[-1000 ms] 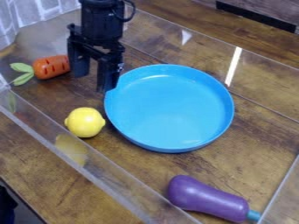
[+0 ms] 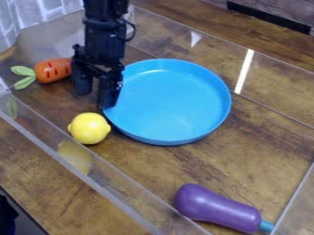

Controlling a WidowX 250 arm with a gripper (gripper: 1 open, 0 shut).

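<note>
The black gripper (image 2: 97, 81) hangs down at the left edge of the blue plate (image 2: 172, 106), its fingers low beside the rim; whether anything is between them is hard to tell. A yellow lemon (image 2: 88, 128) lies just below the gripper and plate. An orange carrot toy (image 2: 53, 71) with green leaves lies to the gripper's left.
A purple eggplant toy (image 2: 215, 207) lies at the bottom right. A clear barrier crosses the foreground diagonally, and others edge the wooden surface (image 2: 252, 119). The right and centre-bottom of the surface are mostly clear.
The blue plate has shifted left and up, toward the back, along with slight movement of the gripper at its left edge. The lemon, carrot and eggplant look unmoved.
</note>
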